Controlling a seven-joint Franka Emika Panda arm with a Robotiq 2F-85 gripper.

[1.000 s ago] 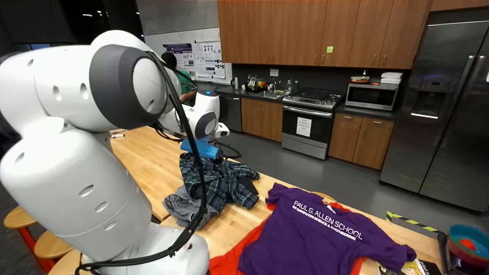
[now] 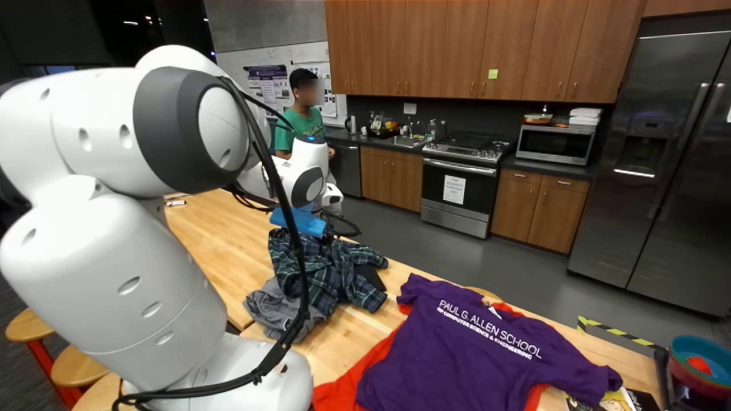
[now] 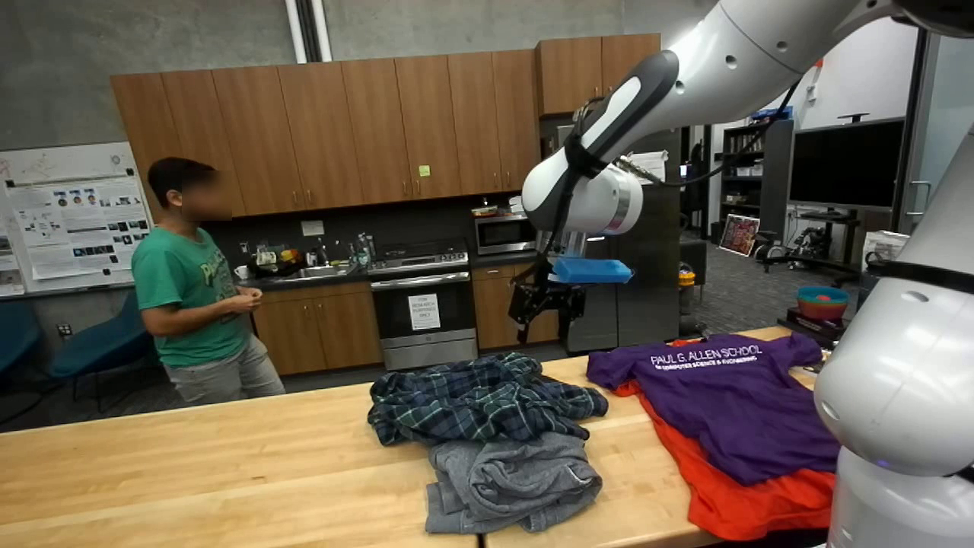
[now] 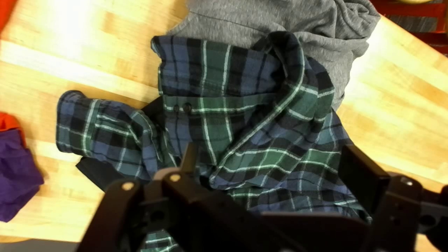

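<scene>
My gripper stands open above the clothes, its two dark fingers wide apart. Below it in the wrist view lies a crumpled green and navy plaid shirt [image 4: 268, 161], with a sleeve reaching left. Exterior view 2 has the gripper [image 3: 545, 327] hanging in the air above and behind the plaid shirt [image 3: 475, 402], clear of it. A grey garment [image 3: 516, 479] is bunched in front of the shirt and partly covered by it. To the right, a purple T-shirt [image 3: 726, 402] with white lettering is spread over a red-orange garment [image 3: 776, 507].
The wooden table [image 3: 183, 466] is bare across its left part. Some bowls [image 2: 699, 366] stand at the table's far right end. A person in a green shirt [image 3: 187, 283] stands behind the table.
The person in green has moved right, further into view behind the arm. My arm and the clothes look the same as before.
</scene>
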